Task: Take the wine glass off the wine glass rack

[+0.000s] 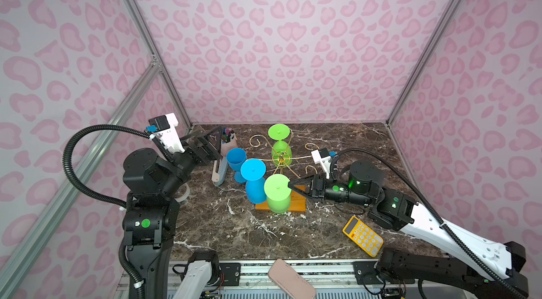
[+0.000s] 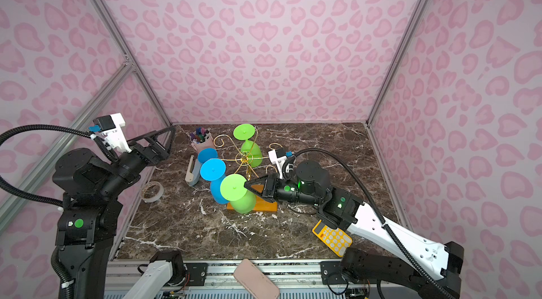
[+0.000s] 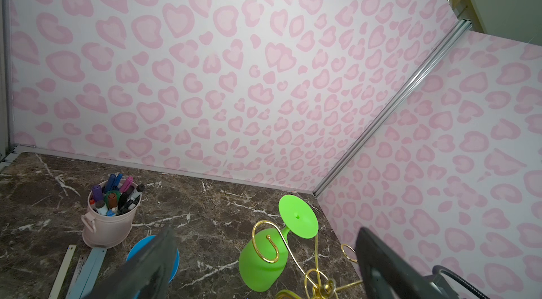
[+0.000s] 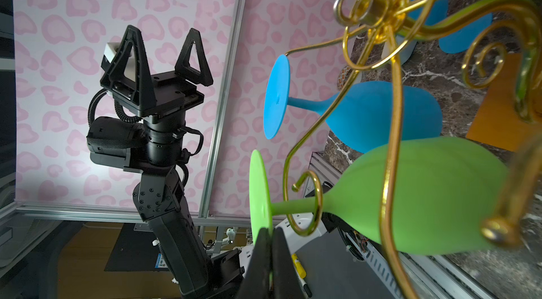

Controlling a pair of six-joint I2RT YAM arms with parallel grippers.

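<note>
A gold wine glass rack point(image 2: 244, 159) on a wooden base holds upside-down glasses: a front green glass point(image 1: 278, 191), a blue glass point(image 1: 253, 172) beside it, and a green glass point(image 1: 279, 132) behind. My right gripper point(image 1: 290, 184) is shut on the rim of the front green glass's foot; in the right wrist view its fingertips meet on that disc, with the stem beside a gold hook. My left gripper point(image 1: 209, 140) stands open, raised at the left of the rack, holding nothing.
A blue cup point(image 1: 236, 157) stands left of the rack, near a pen holder point(image 3: 110, 222) and a stapler-like grey object point(image 1: 219, 171). A yellow calculator point(image 1: 362, 234) lies front right. The front middle and back right of the table are clear.
</note>
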